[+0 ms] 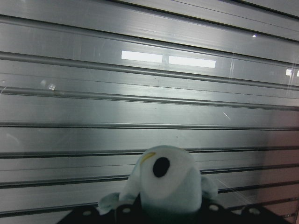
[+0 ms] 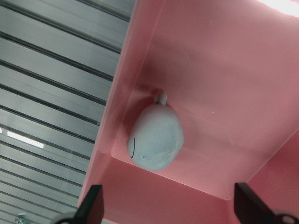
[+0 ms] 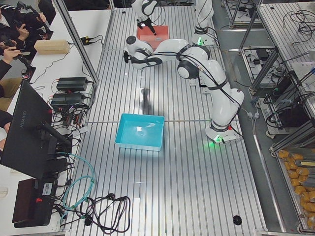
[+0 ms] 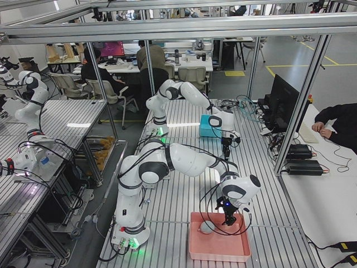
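Note:
A pale plush toy with black eye and yellow line [image 1: 168, 182] is held by my left gripper at the bottom of the left wrist view, over bare slatted table, near the pink bin. A pale blue round plush [image 2: 155, 136] lies inside the pink bin [image 2: 219, 79]. My right gripper is above that bin, fingers apart, nothing between them. An empty cyan bin [image 3: 139, 135] stands on the near table in the camera left view.
Slatted table [image 3: 162, 191] is mostly bare, with coiled cables at its near left. A metal post [image 4: 293, 137], monitor [image 3: 27, 130] and power boxes border it.

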